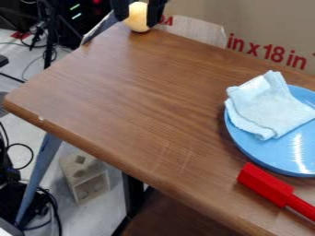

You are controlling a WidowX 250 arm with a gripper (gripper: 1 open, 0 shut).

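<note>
At the top of the camera view my gripper (138, 13) is mostly out of frame; only its dark lower part shows, beside a pale yellow round object (140, 26) at the table's back edge. Whether it is open or shut does not show. A folded light-blue cloth (261, 106) rests on a blue plate (286, 157) at the right. A red brush-like object (264, 184) with a handle lies near the right front edge of the wooden table.
A cardboard box (259, 32) stands behind the table. Cables and a power socket (87, 180) are on the floor at left. The middle and left of the tabletop are clear.
</note>
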